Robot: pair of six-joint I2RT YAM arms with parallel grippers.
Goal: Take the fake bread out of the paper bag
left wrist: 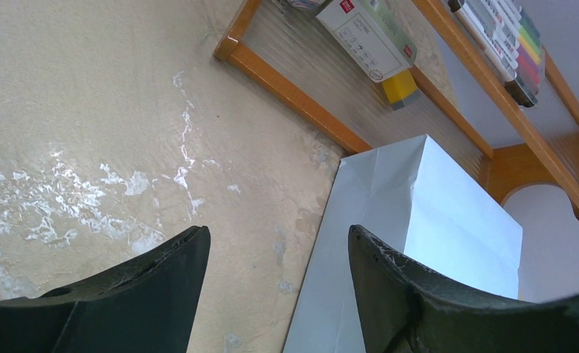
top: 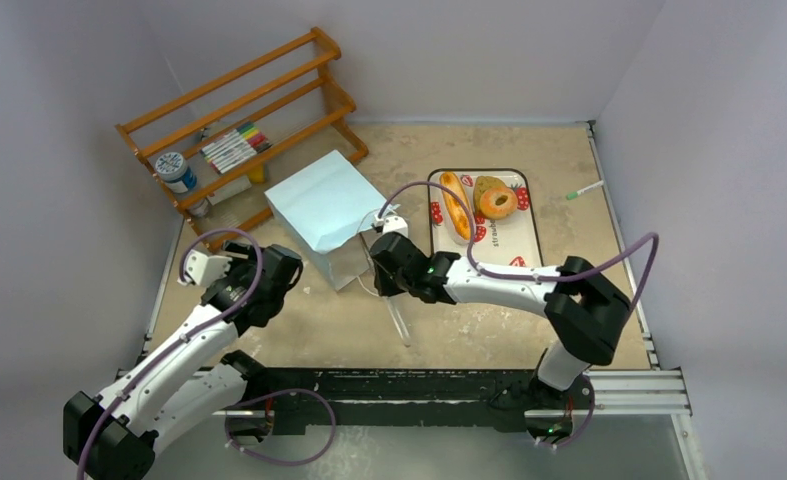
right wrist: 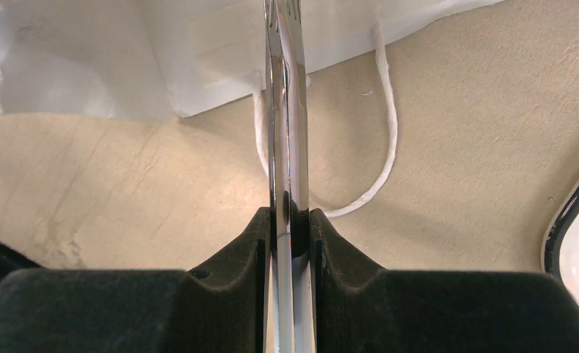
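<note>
The white paper bag (top: 329, 195) lies on its side left of the table's middle, its mouth facing right, with white handle cords (right wrist: 391, 140) trailing from it. My right gripper is shut on long metal tongs (right wrist: 299, 140), whose far ends reach over the bag's mouth edge. Whether bread is inside the bag is hidden from view. A long bread (top: 456, 205), a ring-shaped bread (top: 498, 203) and a browner piece (top: 483, 186) rest on the strawberry tray (top: 514, 240). Beside the bag's left side, my left gripper stands open and empty.
A wooden rack (top: 229, 108) stands behind the bag, holding markers (top: 235, 148), a jar (top: 175, 172) and a small box (left wrist: 367, 37). A green-tipped pen (top: 584, 190) lies far right. Bare table shows in front of the tray.
</note>
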